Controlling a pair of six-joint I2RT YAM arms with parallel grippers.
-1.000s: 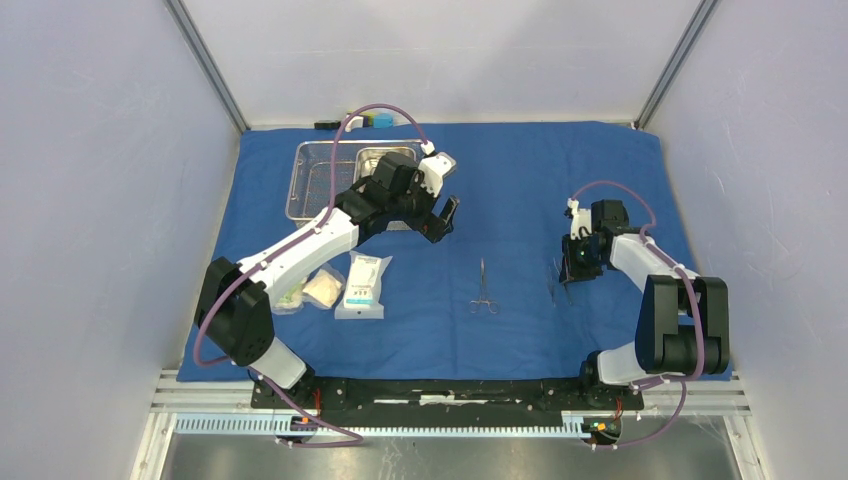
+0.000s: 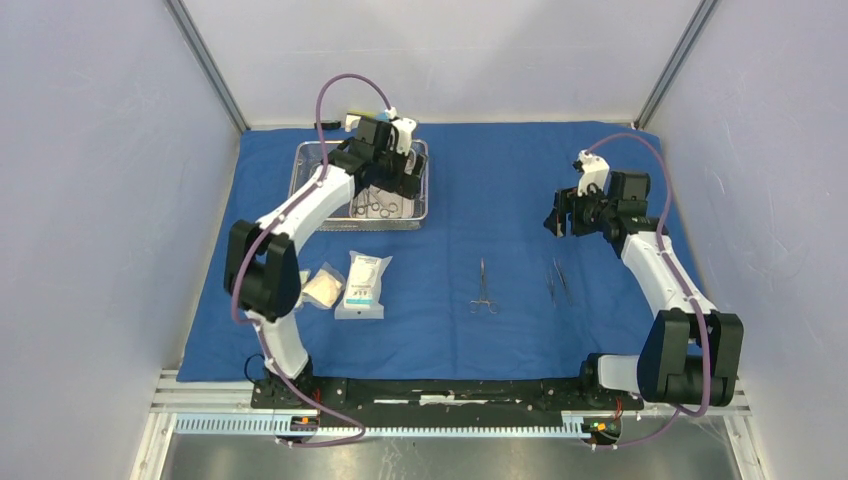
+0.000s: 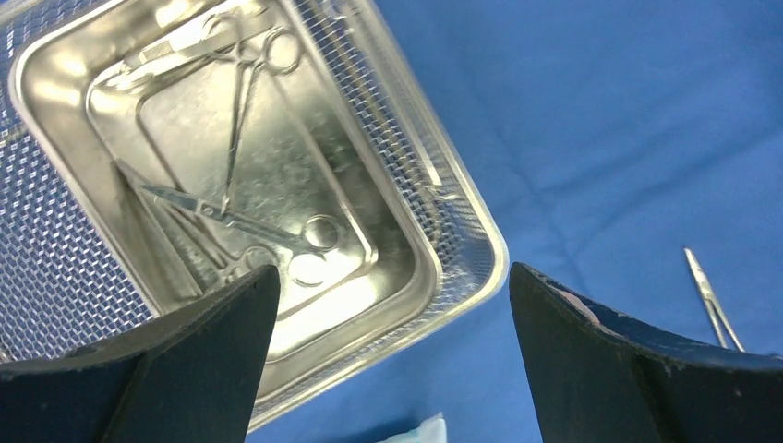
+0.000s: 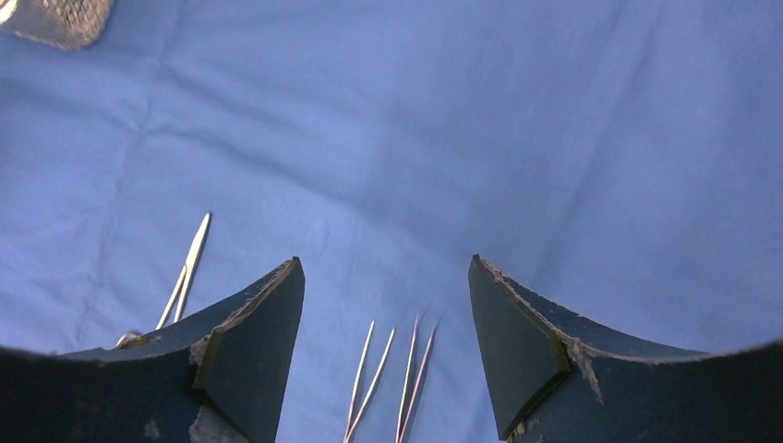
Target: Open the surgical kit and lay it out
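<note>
Inside the mesh basket (image 2: 372, 226), a shallow steel tray (image 3: 406, 305) holds several metal instruments, among them scissors (image 3: 208, 209) and a long-shanked clamp (image 3: 242, 101), partly overlapping. My left gripper (image 2: 408, 190) hovers over the tray's right side, open and empty; its fingers (image 3: 189, 360) stand wide apart. On the blue cloth at centre lies a ringed clamp (image 2: 483, 290), tip pointing away. Two thin forceps, the left forceps (image 2: 551, 284) and the right forceps (image 2: 563, 278), lie side by side further right. Just beyond their tips my right gripper (image 2: 557, 224) is open, nothing between its fingers.
Packaged dressings, a white pack (image 2: 363, 285) and a cream pouch (image 2: 324, 287), lie left of centre below the basket. Small objects (image 2: 327, 125) sit along the back edge behind it. The cloth (image 2: 500, 190) is clear between basket and right arm.
My left arm has swung left and back, from beside the basket to over the tray. My right gripper has moved back, away from the two forceps, which stay on the cloth.
</note>
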